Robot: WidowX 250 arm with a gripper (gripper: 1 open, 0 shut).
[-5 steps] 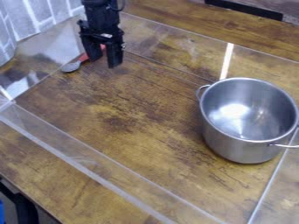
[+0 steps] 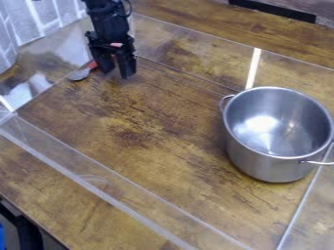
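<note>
My black gripper (image 2: 111,57) is at the upper left of the camera view, low over the wooden table near a spoon (image 2: 80,73) with a reddish handle. The spoon's handle is partly hidden behind the gripper. Whether the fingers are open or shut, or hold the handle, I cannot tell.
A large steel pot (image 2: 269,132) with two handles stands on the right of the table. Clear plastic strips border the work area. The middle and lower middle are clear.
The gripper has shifted slightly over the last second, now hiding more of the spoon's reddish handle. The pot has not moved.
</note>
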